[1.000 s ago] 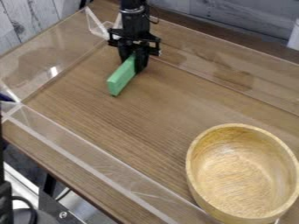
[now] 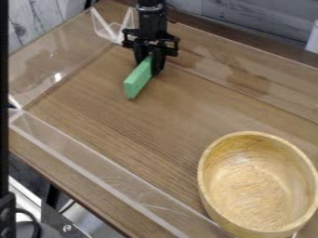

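Observation:
The black gripper [image 2: 149,56] is at the upper middle of the camera view, shut on a green block [image 2: 139,80]. The block is long and slim and slants down-left from the fingers over the wooden table [image 2: 125,139]. Its upper end is partly hidden by the gripper.
A large, round, light wooden bowl [image 2: 255,183] stands at the lower right. A clear plastic piece [image 2: 107,30] is left of the arm at the back. Clear strips run along the table's left side. The middle of the table is free.
The gripper and green block have shifted slightly to the right and up, away from the viewer. The bowl has not moved.

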